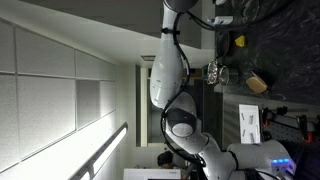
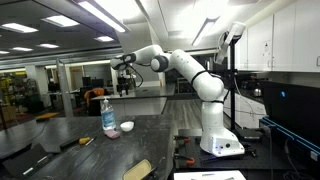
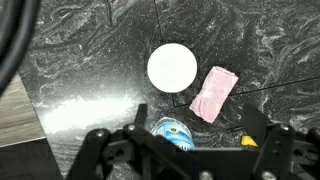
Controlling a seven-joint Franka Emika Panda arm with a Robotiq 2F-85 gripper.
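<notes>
My gripper is open and points down over the dark, marbled counter, its two black fingers wide apart in the wrist view. Near the left finger, partly covered by the gripper body, shows the bottle [image 3: 172, 132] with blue and white colouring. A round white bowl [image 3: 172, 67] lies ahead of the fingers. Right of the bowl is a flat pink cloth-like piece [image 3: 213, 94]. In exterior view 2 the bottle [image 2: 108, 117] stands upright beside the white bowl [image 2: 127, 126], and the arm's end hangs high above both.
A small yellow object [image 3: 248, 141] peeks out near the right finger. A tan block [image 1: 257, 84] and a white sheet [image 1: 249, 124] lie nearer the arm's base. Dark items [image 2: 28, 158] sit at the left of the counter. Bare counter surrounds the bowl.
</notes>
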